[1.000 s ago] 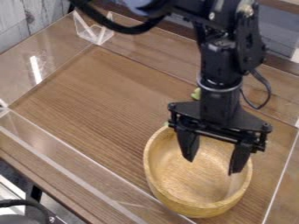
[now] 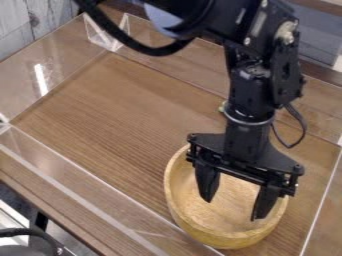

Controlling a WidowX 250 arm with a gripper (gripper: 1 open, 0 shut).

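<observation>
A shallow beige oval bowl (image 2: pixel 214 225) rests at the lower right of the wooden table. My black gripper (image 2: pixel 234 190) hangs over the bowl with its two dark fingers spread apart and pointing down into it. I see nothing held between them; the bowl's floor shows in the gap. The wrist and arm cover part of the area behind the bowl.
The wooden table (image 2: pixel 114 115) is clear on the left and middle. A small pale green object, partly hidden by the arm, lies behind it. Table edges with clear plastic run along the left, and a dark cable shows at the lower left.
My gripper has moved down and nearer the front of the bowl over the last second, covering more of it. It stays open, and the bowl has not visibly moved.
</observation>
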